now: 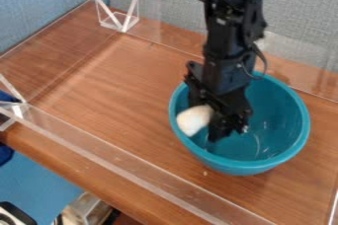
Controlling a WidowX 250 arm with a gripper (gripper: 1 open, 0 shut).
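A teal bowl sits on the wooden surface at the right. The black robot arm reaches down from the top into the bowl, its gripper at the bowl's left side, shut on a white rounded object just inside the left rim. The fingertips are partly hidden behind the object and in shadow.
The wooden surface is clear to the left, bordered by transparent plastic walls. A clear plastic bracket stands at the back left. A blue cloth item lies at the left edge, outside the wall.
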